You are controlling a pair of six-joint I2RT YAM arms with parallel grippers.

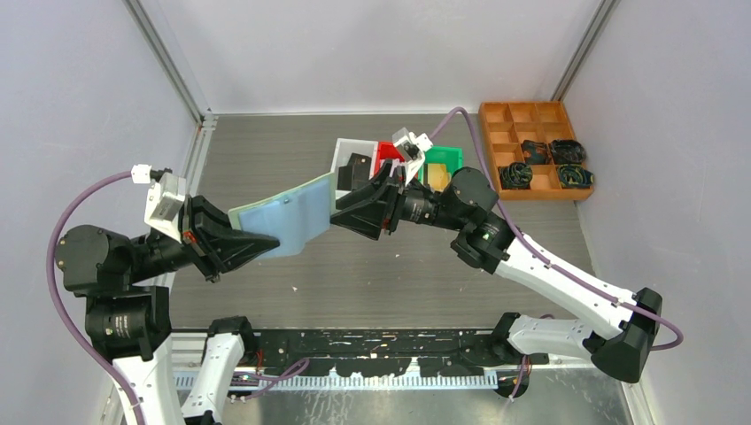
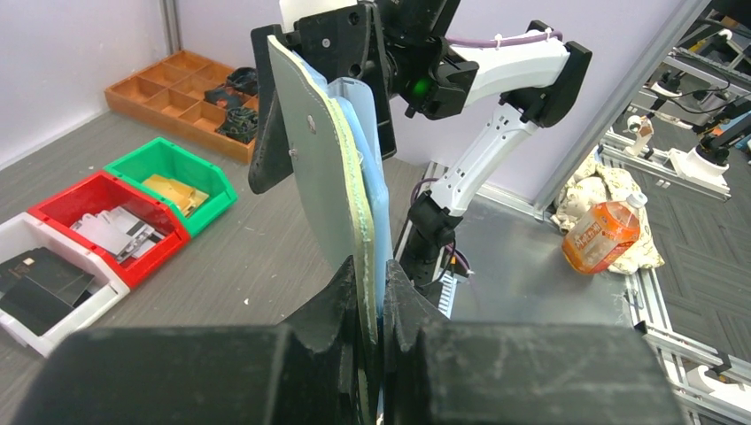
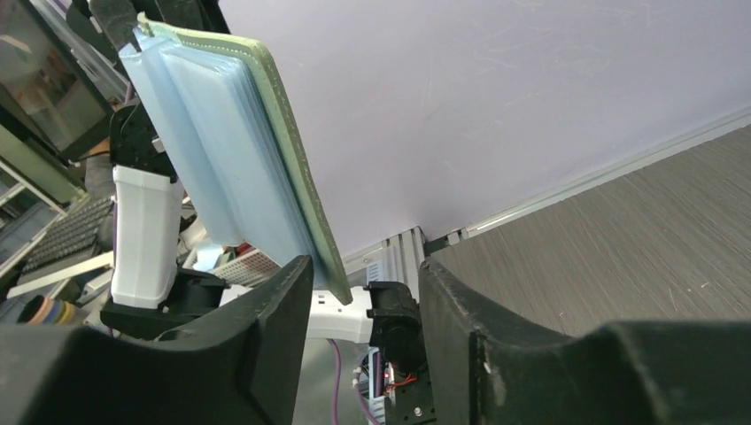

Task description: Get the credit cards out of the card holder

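A pale green card holder with light blue inner sleeves (image 1: 297, 212) hangs above the table, held at its left end by my left gripper (image 1: 273, 248), which is shut on it. In the left wrist view the holder (image 2: 332, 168) stands on edge, rising out of the pinched fingers (image 2: 328, 323). My right gripper (image 1: 335, 217) is at the holder's far end. Its fingers stand apart in the right wrist view, with the corner of the holder's green cover (image 3: 329, 266) close to the left finger (image 3: 288, 328). Whether they touch I cannot tell. No separate card shows in the sleeves.
Behind the right gripper are a white bin (image 2: 111, 292) with dark items, a red bin (image 2: 168, 212) and a green bin (image 2: 217, 181). An orange compartment tray (image 1: 496, 115) with dark bundles stands at the back right. Bare table lies below the grippers.
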